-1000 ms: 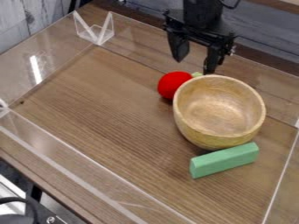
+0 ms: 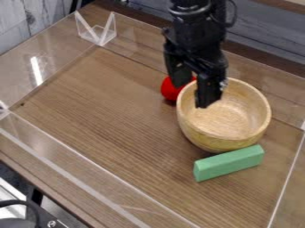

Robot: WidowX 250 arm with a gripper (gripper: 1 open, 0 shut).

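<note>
My black gripper (image 2: 194, 76) reaches down from the top centre, open, with its fingers above the left rim of a tan bowl (image 2: 244, 125). A red round object (image 2: 173, 86) sits just left of the bowl, partly hidden behind the gripper. A green bar (image 2: 226, 162) lies on the wooden table (image 2: 89, 134) in front of the bowl.
A clear wire-like holder (image 2: 95, 27) stands at the back left. A dark cable shows at the bottom left corner. The left and front of the table are clear.
The gripper has come forward and lower in the view, toward the bowl's left side and over the red object. The bowl, red object and green bar look unmoved.
</note>
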